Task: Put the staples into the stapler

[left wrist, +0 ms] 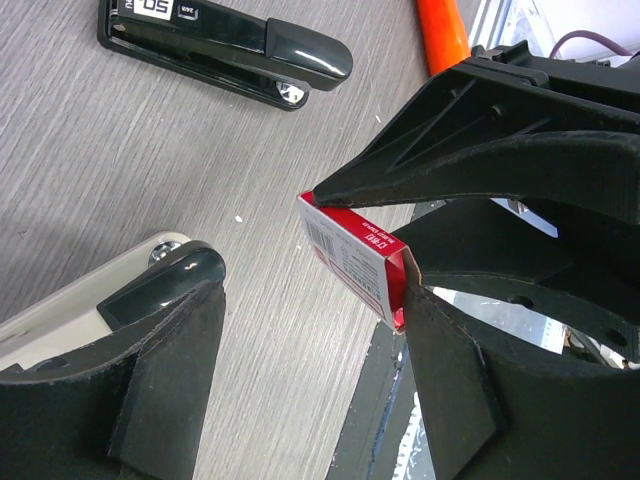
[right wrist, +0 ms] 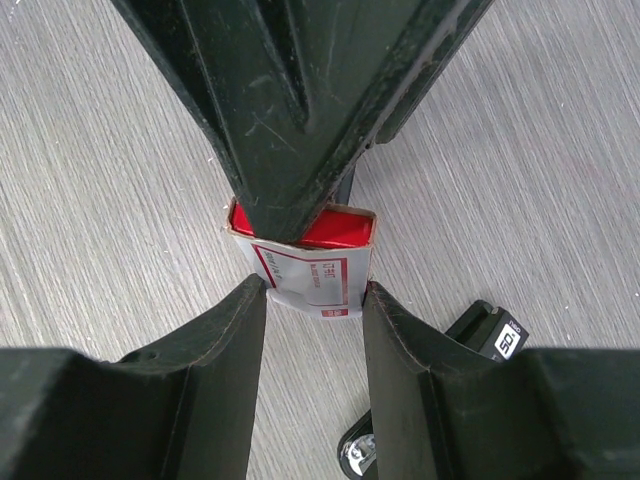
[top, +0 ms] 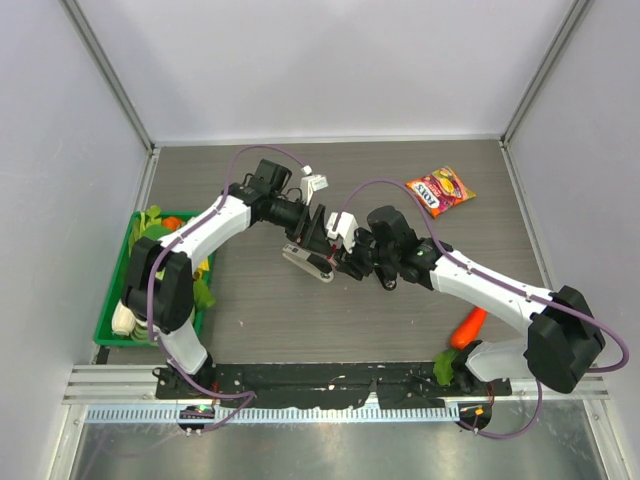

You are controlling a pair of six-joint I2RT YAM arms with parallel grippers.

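Observation:
A red-and-white staple box [left wrist: 350,255] is pinched in my right gripper, with an end flap pressed in. My left gripper is open, its fingers spread wide. One of its fingertips [right wrist: 280,215] meets the box's end in the right wrist view; whether it reaches inside cannot be told. Beneath the left gripper a white stapler with a black end [top: 304,264] lies on the table. The black stapler [left wrist: 220,45] rests farther right, mostly covered by the right arm in the top view. No loose staples show.
A green basket of vegetables [top: 104,325] stands at the left. On the right are a red snack bag [top: 440,191] and a carrot [top: 467,328]. Bare table [top: 300,325] lies in front of the grippers, which are close together.

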